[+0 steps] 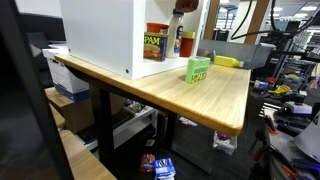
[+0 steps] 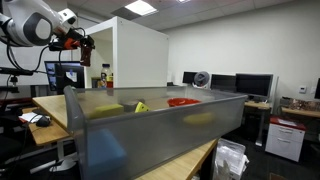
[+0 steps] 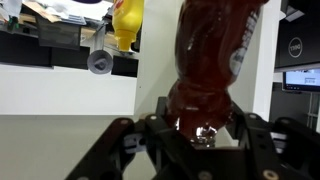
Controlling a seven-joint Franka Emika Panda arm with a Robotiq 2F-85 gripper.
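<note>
A dark red bottle fills the upper middle of the wrist view, and my gripper is shut on its near end. In exterior view 2, the gripper is high at the upper left, with the bottle hanging below it. Only the bottle's lower part shows at the top edge of exterior view 1, overlapping the top of a pale bottle at the white shelf. The gripper itself lies outside that view.
By the shelf stand a Spam can and a red jar. A green box sits on the wooden table, with a yellow bottle lying farther back. A grey bin crosses exterior view 2.
</note>
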